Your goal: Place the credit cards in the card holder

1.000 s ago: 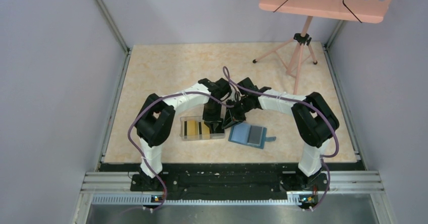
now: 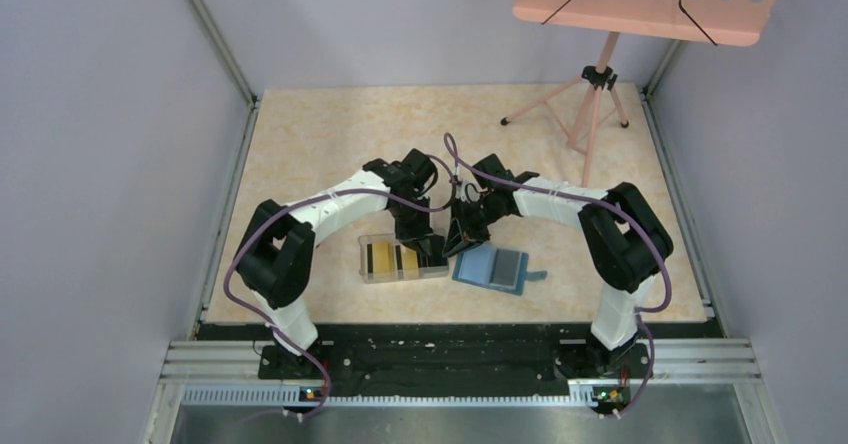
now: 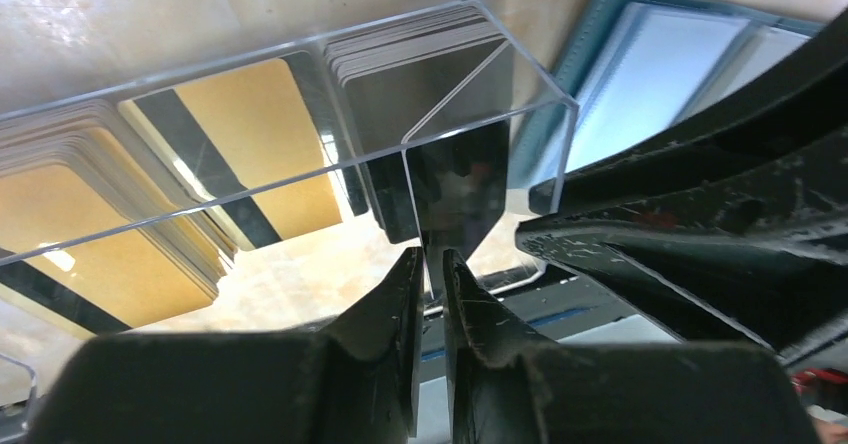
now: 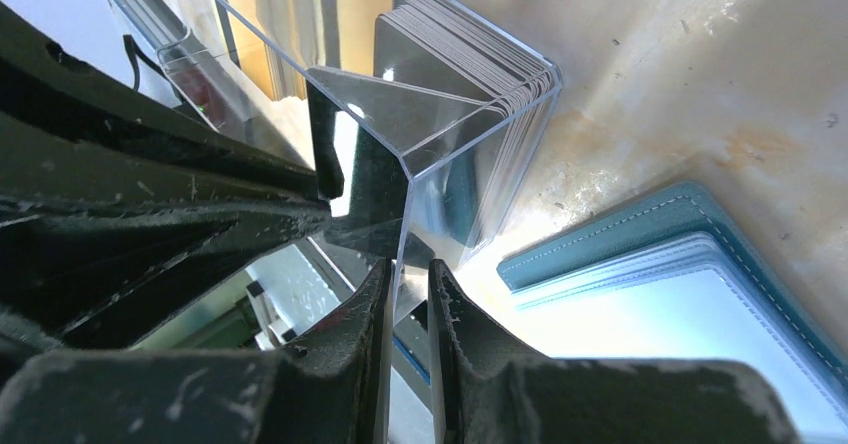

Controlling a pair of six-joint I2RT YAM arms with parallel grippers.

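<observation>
A clear acrylic box [image 2: 364, 258] holds gold and black credit cards [image 3: 262, 134] in separate sections. A blue card holder [image 2: 480, 262] lies to its right. My left gripper is shut above the box's front, with a black card's edge pinched between its tips. My right gripper is at the box's right end, shut on the clear box's corner edge in the right wrist view. The arms' grippers sit close together, partly hiding the box in the top view.
A pink stand [image 2: 600, 74] stands at the back right. The back and left of the table are otherwise clear. The front table edge lies just beyond the box.
My left arm has drawn back slightly to the left. The box has shifted very slightly right. The right arm is practically still.
</observation>
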